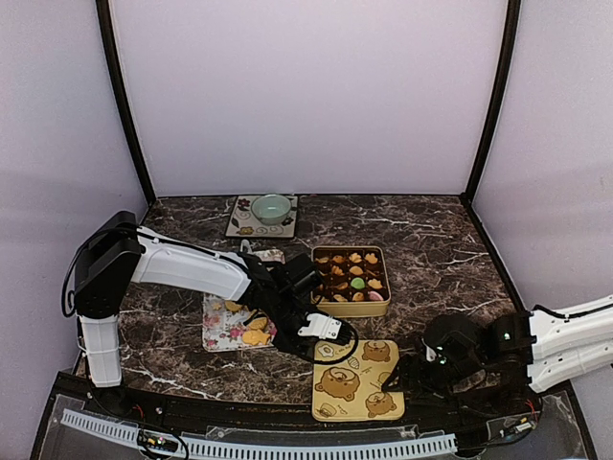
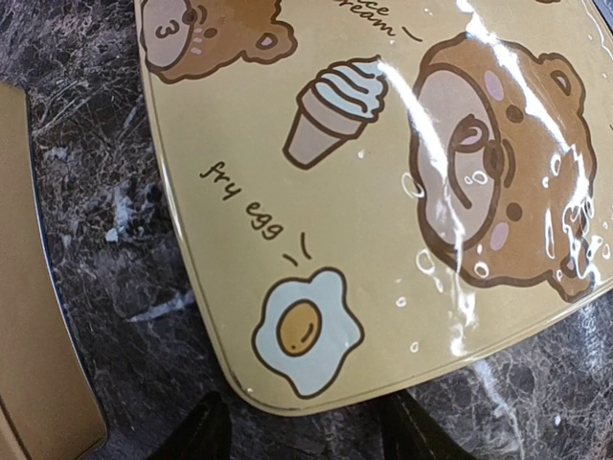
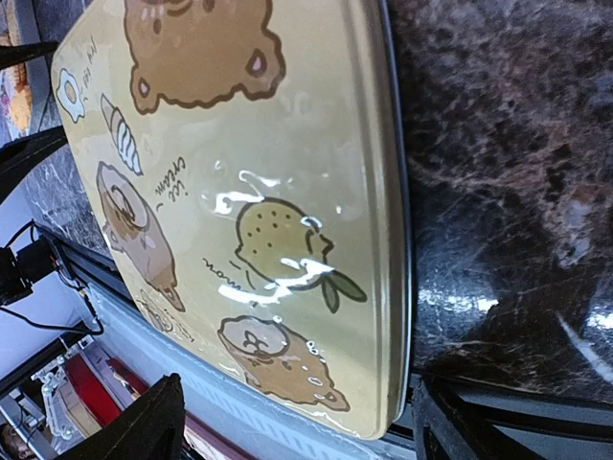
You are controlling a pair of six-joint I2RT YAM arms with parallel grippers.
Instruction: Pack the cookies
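Observation:
A yellow lid (image 1: 356,379) with bear pictures lies flat at the front centre, its front edge at the table's edge. The cookie tin (image 1: 350,304) stands behind it, filled with assorted cookies. My left gripper is open at the lid's fry-egg corner, nothing between its fingers; the top view mostly hides its tips under the wrist. My right gripper stands open at the lid's right side, with the lid's edge between its spread fingertips in the right wrist view and no visible grip.
A floral mat (image 1: 215,335) with loose cookies lies left, partly under my left arm. A green bowl (image 1: 271,210) stands on a tray at the back. The dark marble table is free at the back right.

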